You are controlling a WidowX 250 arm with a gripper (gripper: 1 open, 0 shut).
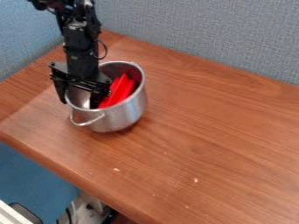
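Observation:
A steel pot (124, 116) with side handles stands on the wooden table, left of centre. Inside it lies a red object (118, 90), its shape partly hidden. My black gripper (84, 93) is at the pot's left side, reaching down over the rim into the pot; I cannot make out its fingers or what, if anything, is between them.
The wooden table (211, 149) is clear to the right of the pot. Grey-blue padded walls stand at the back and left. The table's front-left edge runs close by the pot, with blue floor below.

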